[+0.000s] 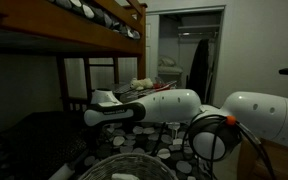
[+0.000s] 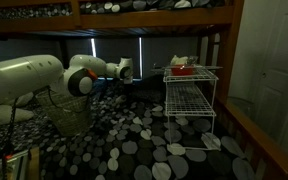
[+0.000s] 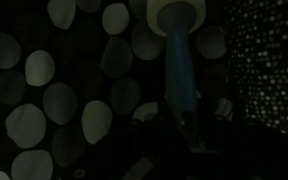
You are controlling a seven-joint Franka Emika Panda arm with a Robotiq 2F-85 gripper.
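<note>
In the wrist view a blue handle-like object (image 3: 180, 75) with a pale, rounded end runs down from the top edge to my gripper. The dark fingers are shut on its lower part, though their edges are hard to make out. Exterior view 1 has the arm's wrist (image 1: 99, 113) reaching left, behind and above a woven basket (image 1: 89, 173); the fingertips are too dark to tell there. From the other side, in exterior view 2, the arm (image 2: 81, 78) extends over the bed from the left.
A dotted dark bedspread (image 2: 159, 150) covers the bed. On it stands a white wire rack (image 2: 189, 105) with a red item (image 2: 184, 72) on top. A bunk frame (image 1: 74, 40) overhangs the area. Something white (image 1: 124, 177) lies in the basket.
</note>
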